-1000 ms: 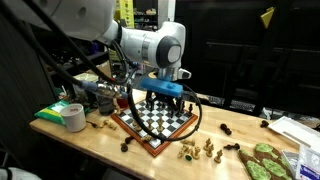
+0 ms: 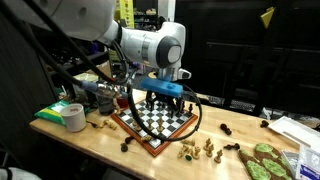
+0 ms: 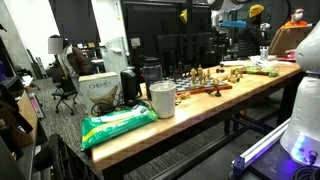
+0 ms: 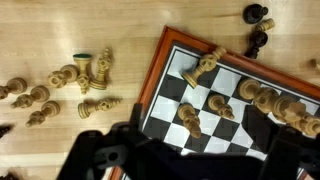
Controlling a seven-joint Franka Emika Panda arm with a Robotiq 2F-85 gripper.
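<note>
My gripper is open above the chessboard (image 4: 237, 143), its dark fingers standing wide apart on either side of the wrist view. A light wooden chess piece (image 4: 189, 119) shows between them on the board, well below as far as I can tell. Another light piece (image 4: 205, 66) lies across the board's upper edge, and a small pawn (image 4: 220, 105) is close by. Several larger pieces (image 4: 279, 102) cluster at the right, partly covered by the right finger. In exterior view 1 the arm hangs over the board (image 2: 160, 118), hiding part of it.
Several light pieces (image 4: 100, 70) lie loose on the table left of the board; dark ones (image 4: 257, 38) lie above it. A white mug (image 2: 73, 118) stands at the table's left. A green patterned board (image 2: 262, 163) is at the right. Bare wood shows between.
</note>
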